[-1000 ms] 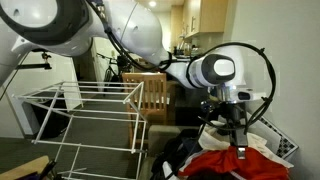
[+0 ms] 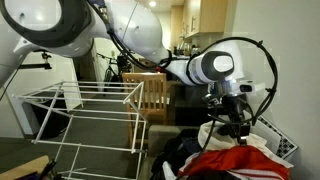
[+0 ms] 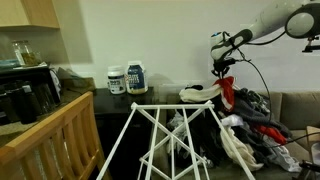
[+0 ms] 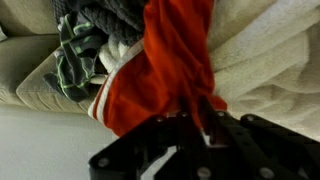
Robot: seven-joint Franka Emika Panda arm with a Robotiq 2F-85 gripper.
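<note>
A red cloth with a white edge (image 2: 235, 158) lies on top of a clothes heap below my gripper (image 2: 238, 134). In exterior view 2 the red cloth (image 3: 227, 93) rises in a peak close under the gripper (image 3: 220, 74). Across the middle of the wrist view, the red cloth (image 4: 165, 75) runs down to the dark gripper. The fingertips stand close together, and red fabric is between them.
Dark garments (image 2: 178, 150) and a cream cloth (image 4: 265, 60) surround the red one. A white drying rack (image 2: 90, 115) stands beside the heap. Two tubs, one white (image 3: 117, 79) and one blue-and-white (image 3: 135, 76), are on a dark surface by the wall.
The red cloth's outline has shifted, with more red showing toward the left.
</note>
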